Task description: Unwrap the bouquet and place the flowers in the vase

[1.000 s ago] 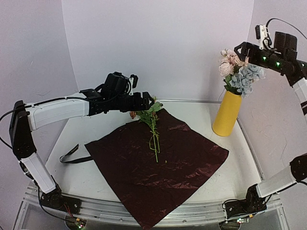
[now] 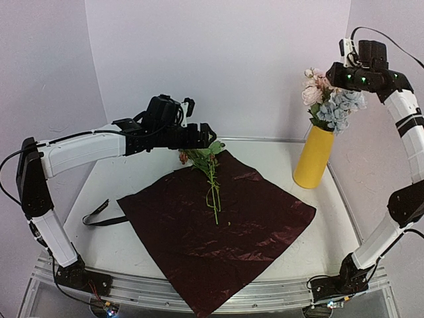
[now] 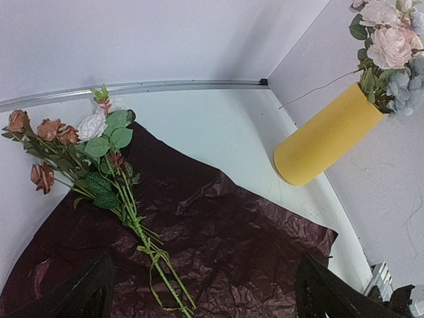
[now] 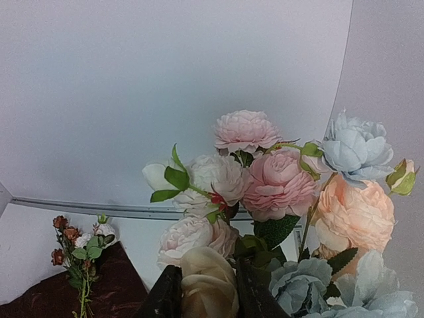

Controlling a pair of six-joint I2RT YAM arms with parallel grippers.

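Observation:
A tall yellow vase [image 2: 314, 158] stands at the right of the table, filled with pink, white, peach and pale blue flowers [image 2: 339, 106]. My right gripper [image 2: 330, 76] is at the top of these blooms. In the right wrist view a cream flower [image 4: 209, 285] shows between its narrowly spaced fingers; whether they grip it cannot be told. A bunch of rusty and white flowers [image 3: 93, 142] with long green stems lies on the dark cloth. Over the flower heads hangs my left gripper [image 2: 209, 135], its fingers wide open and empty.
A dark maroon cloth [image 2: 232, 238] covers the middle of the table and hangs over the front edge. A black strap [image 2: 105, 215] lies at the left. Walls enclose the back and sides; the vase stands near the right one.
My right gripper has moved a little left over the vase flowers. The left gripper drifted slightly right. The vase and the lying bunch stayed put.

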